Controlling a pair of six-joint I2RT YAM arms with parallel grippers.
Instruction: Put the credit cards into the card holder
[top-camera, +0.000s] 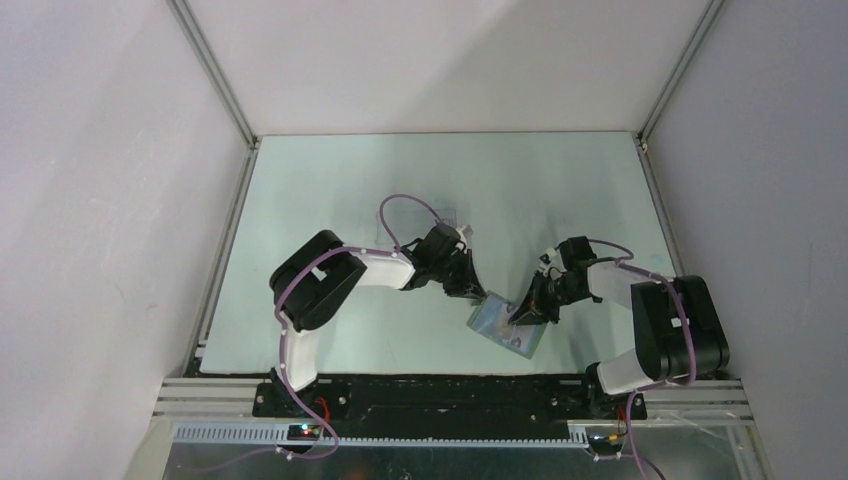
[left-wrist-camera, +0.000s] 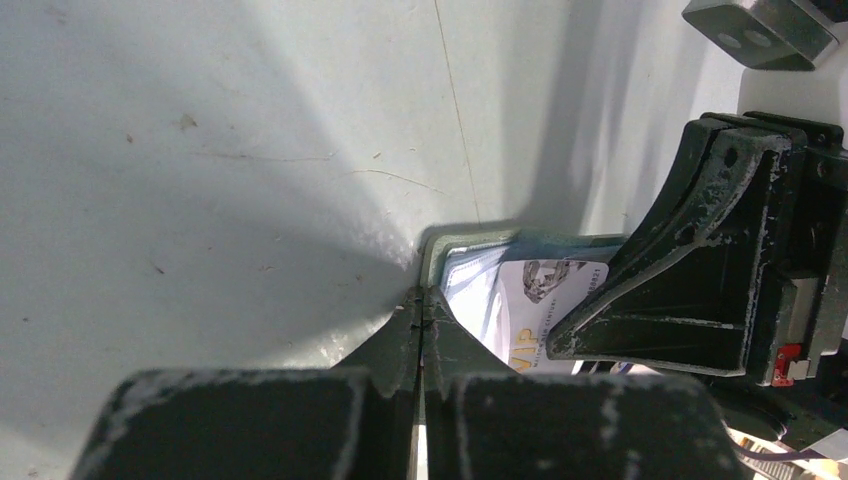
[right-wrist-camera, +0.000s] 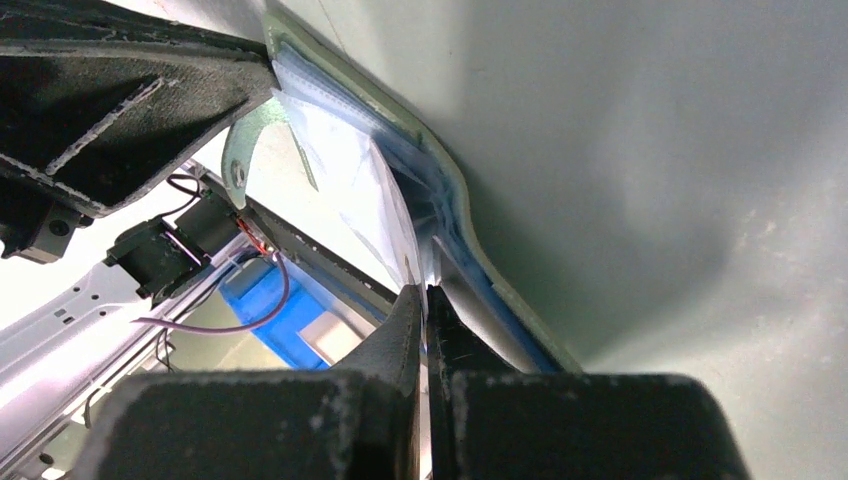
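The card holder (top-camera: 508, 328), with a green rim and clear pockets, lies open near the table's front edge. A white card with gold "VIP" lettering (left-wrist-camera: 532, 315) shows in it in the left wrist view. My left gripper is shut, its tips against the holder's left edge; whether that edge is pinched is hidden. From the right, my right gripper reaches over the holder and is shut on the thin edge of a raised clear pocket (right-wrist-camera: 400, 235). That pocket stands bowed away from the green cover (right-wrist-camera: 445, 165).
A pale, see-through rectangular thing (top-camera: 448, 215) lies behind the left gripper, partly hidden by it. The two grippers are close together over the holder. Otherwise bare table stretches behind them and to the left.
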